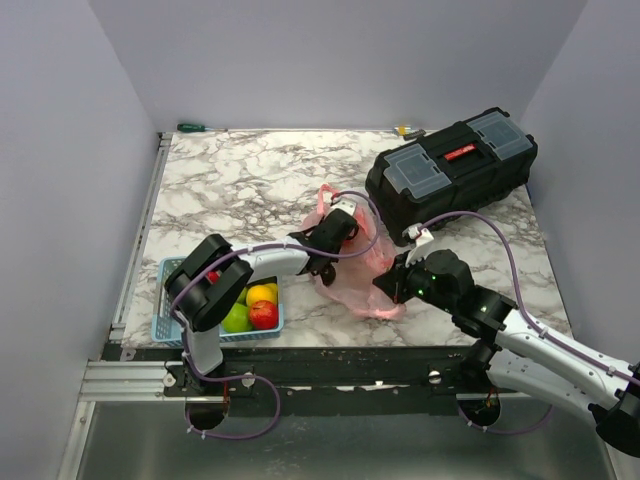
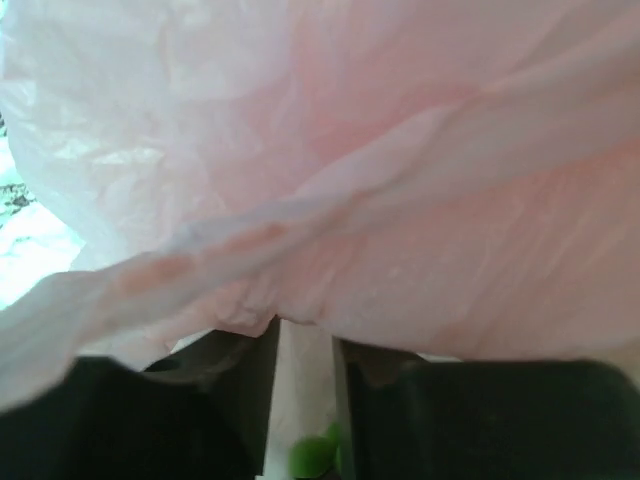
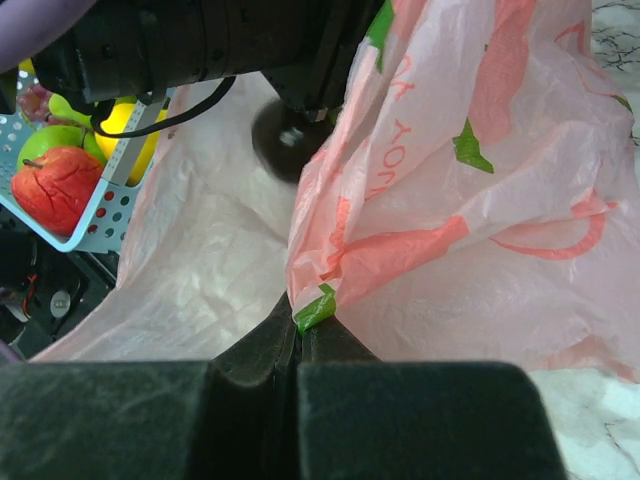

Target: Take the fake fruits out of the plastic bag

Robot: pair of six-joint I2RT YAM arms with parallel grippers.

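The pink plastic bag (image 1: 365,290) lies crumpled between my two grippers. My left gripper is inside it, under folds of plastic, its fingers apart, with a small green shape (image 2: 312,457) seen low between them. My right gripper is shut at the bag's edge, pinching the thin plastic. In the right wrist view a dark round fruit (image 3: 285,140) shows in the bag beside the left arm.
A blue basket (image 1: 165,310) of fruits, with a red apple (image 1: 263,315) and yellow and green ones, stands at the left. A black toolbox (image 1: 450,170) occupies the back right. A green-handled screwdriver lies along the back left edge of the tabletop.
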